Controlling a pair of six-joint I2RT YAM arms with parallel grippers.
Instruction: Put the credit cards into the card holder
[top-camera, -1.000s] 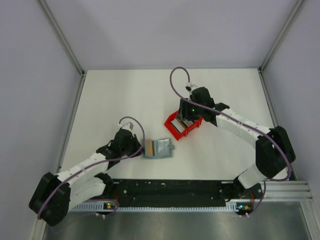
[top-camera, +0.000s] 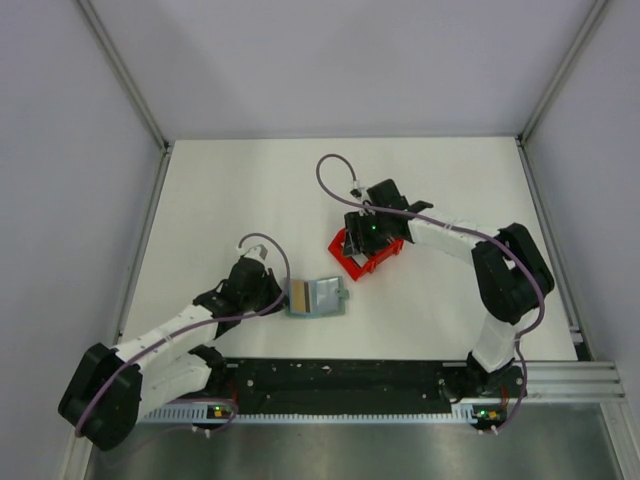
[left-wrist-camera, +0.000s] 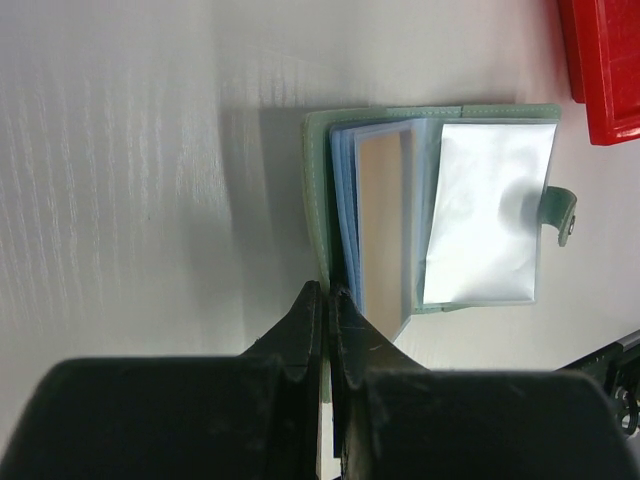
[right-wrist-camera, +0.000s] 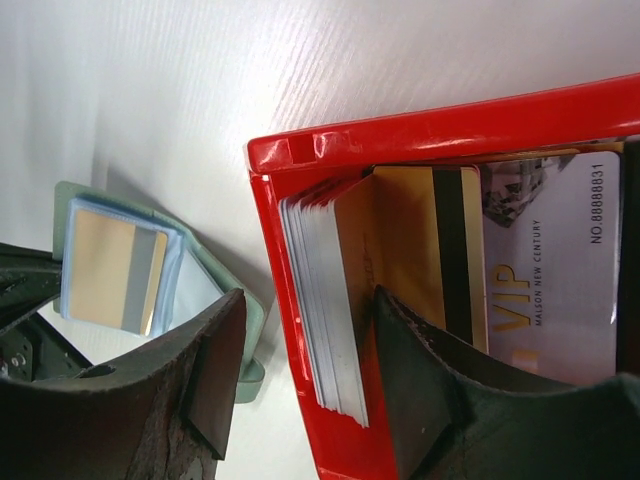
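Note:
The green card holder (top-camera: 342, 305) lies spread on the table with a tan-and-dark card (left-wrist-camera: 380, 225) in its clear sleeves and a white panel at its right. My left gripper is shut at the holder's left edge, a thin green strip showing between its fingers. Over the red box (right-wrist-camera: 345, 140), my right gripper stands open. A stack of white-edged cards (right-wrist-camera: 325, 300) leans in the box between its fingertips, along with the box's near wall. Beside them are a gold card (right-wrist-camera: 410, 245) with a black stripe and a silver VIP card (right-wrist-camera: 550, 260).
The box lies just behind and to the right of the holder, with a small gap of bare table. The holder's clasp tab (left-wrist-camera: 557, 212) sticks out at its right side. White table (top-camera: 240, 190) is clear at the back and left.
My right gripper has moved left and toward the front, to the near-left end of the red box. The left arm, holder and box have stayed in place.

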